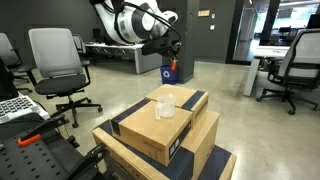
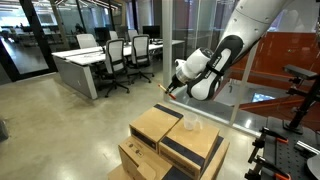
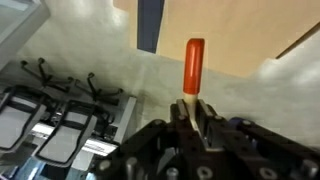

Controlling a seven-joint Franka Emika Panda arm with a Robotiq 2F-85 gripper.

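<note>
My gripper is shut on a slim stick-like object [image 3: 194, 62] with a red-orange end, which points away from the fingers in the wrist view. Exterior view 1 has the gripper [image 1: 172, 52] high in the air, behind and above the cardboard boxes, with the red end [image 1: 173, 64] hanging below it. From exterior view 2 the gripper [image 2: 178, 82] is also clear of the boxes. A clear cup [image 1: 165, 106] stands on top of a cardboard box [image 1: 150, 127], well apart from the gripper.
Several cardboard boxes [image 2: 157, 121] with dark tape strips form a stepped stack. A dark bench [image 1: 40, 155] lies at the near left. Office chairs [image 1: 58, 65] stand on the floor around. Open floor [image 2: 80, 135] lies beside the boxes.
</note>
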